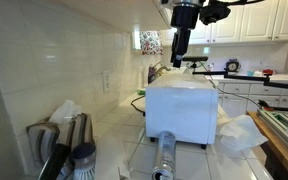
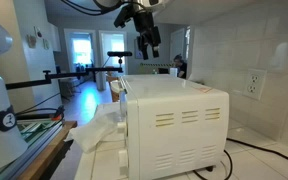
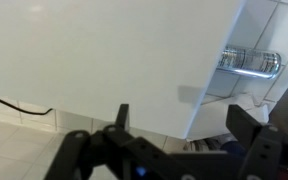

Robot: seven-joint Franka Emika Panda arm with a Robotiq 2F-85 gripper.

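My gripper [image 1: 177, 62] hangs in the air over a white boxy appliance [image 1: 181, 108], pointing down, with nothing in its grasp. From the other side, exterior view 2 shows the gripper [image 2: 148, 52] clear above the flat top of the appliance [image 2: 174, 125], whose near side has vent slots. In the wrist view the two fingers [image 3: 122, 116] stand wide apart, with the appliance's white top [image 3: 104, 60] filling much of the frame. A shiny silver, ribbed cylinder [image 1: 164, 157] lies on the counter against the appliance; its end [image 3: 254, 62] shows past the top's edge.
At the left wall sit a striped holder [image 1: 59, 133], a dark bottle [image 1: 54, 162] and a brush [image 1: 84, 160]. A crumpled white cloth [image 1: 241, 133] lies at the appliance's other side. Cords trail behind, near a wall outlet [image 2: 254, 82]. The appliance's top is bare.
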